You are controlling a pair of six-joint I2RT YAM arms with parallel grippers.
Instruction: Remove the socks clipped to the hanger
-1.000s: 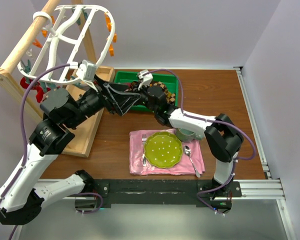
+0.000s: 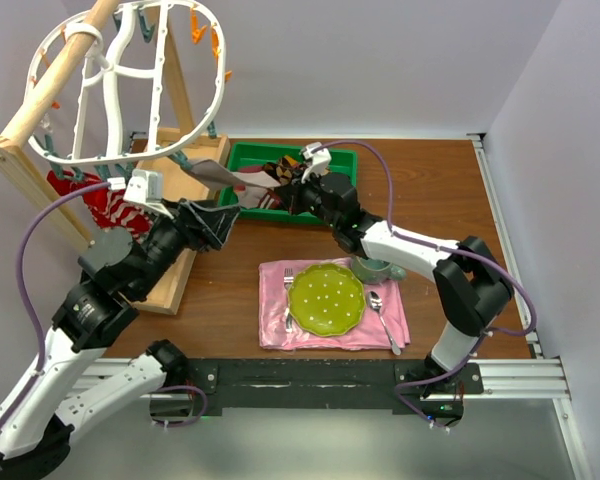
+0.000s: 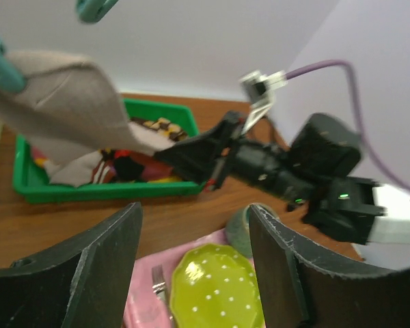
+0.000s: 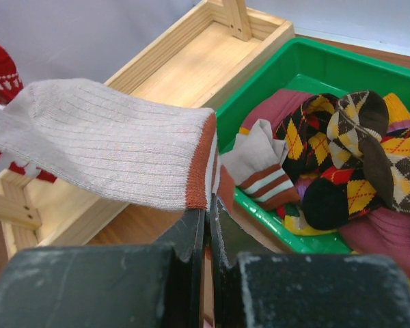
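A white hanger (image 2: 155, 80) with pegs hangs from the wooden stand at top left. A grey sock (image 2: 210, 175) stretches from a teal peg (image 3: 7, 68) to my right gripper (image 2: 295, 195), which is shut on its brown-striped end (image 4: 201, 164). My left gripper is to the lower left of that sock, apart from it, fingers open with nothing visible between them. A red patterned sock (image 4: 0, 72) is to the left of the grey one, below the hanger.
A green bin (image 2: 335, 160) full of socks stands at the back. The wooden base (image 2: 165, 290) is at left. A pink cloth (image 2: 280, 335) with a green plate (image 2: 325, 300), cutlery and a cup (image 2: 370, 268) lies in front.
My left gripper has moved down-left, away from the grey sock. My right gripper has moved slightly right, stretching the sock. The hanger has shifted.
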